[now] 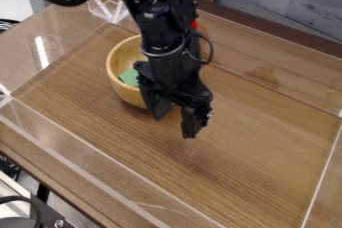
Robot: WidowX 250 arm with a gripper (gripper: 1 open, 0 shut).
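Observation:
My black arm reaches down from the top centre, and its gripper (175, 113) hangs open over the wooden table just in front and right of a yellow bowl (123, 58). A green object (128, 76) is in the bowl, partly hidden by the arm. Behind the arm a small red object (195, 23) shows at the back.
A clear item (110, 7) stands at the back left. The table (254, 142) is bare on the right and in front. A grey wall (274, 2) runs along the back, and a black cable (27, 202) is at the lower left.

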